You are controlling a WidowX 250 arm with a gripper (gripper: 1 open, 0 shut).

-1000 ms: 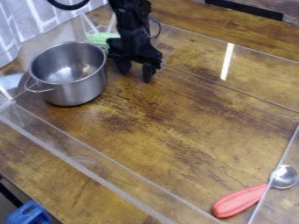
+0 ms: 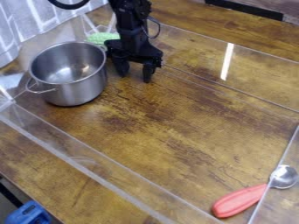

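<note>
My black gripper point(image 2: 135, 68) is low over the wooden surface at the upper middle, just right of a steel pot point(image 2: 68, 74). Its fingers are dark against the wood, and they are open and hold nothing. A light green item point(image 2: 100, 38) lies partly behind the arm, too hidden to identify.
A spoon with a red handle point(image 2: 239, 201) and metal head lies at the lower right. A blue object point(image 2: 30, 214) shows at the bottom left corner. Clear plastic walls edge the surface. The middle and right of the wood are clear except for the spoon.
</note>
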